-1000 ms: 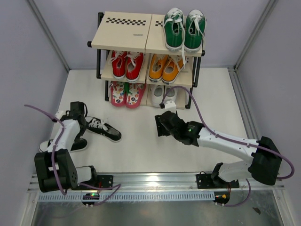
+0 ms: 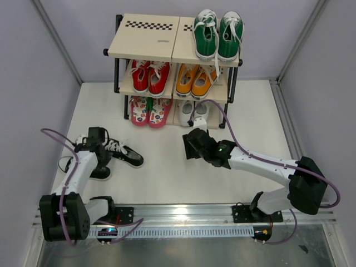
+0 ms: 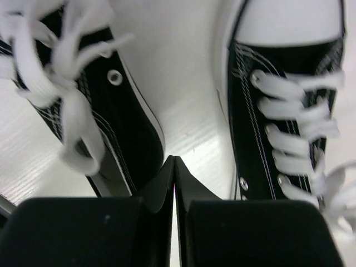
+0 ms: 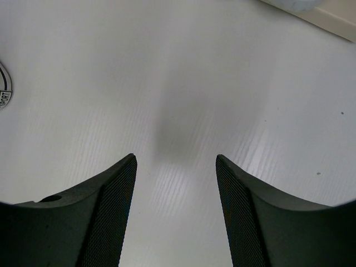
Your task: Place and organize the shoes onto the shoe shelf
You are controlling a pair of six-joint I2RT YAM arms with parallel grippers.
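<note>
Two black-and-white sneakers lie at the left of the white floor: one [image 2: 130, 156] with its heel to the right, another [image 2: 100, 172] largely under my left arm. My left gripper is shut over them, nothing visible between its fingers, with one on each side. My right gripper is part open and empty above bare floor, in front of the shelf. The shelf [image 2: 144, 41] holds green shoes on top, red and orange pairs in the middle, pink patterned and white pairs below.
The top tier's left half is bare apart from its checkered strip. The floor between the black-and-white sneakers and my right arm is clear, as is the right side. Walls border both sides, and a metal rail [image 2: 178, 211] runs along the front.
My left arm and gripper have shifted right and toward the front over the black-and-white sneakers. The right arm is almost unchanged, and the shoes on the shelf have not moved.
</note>
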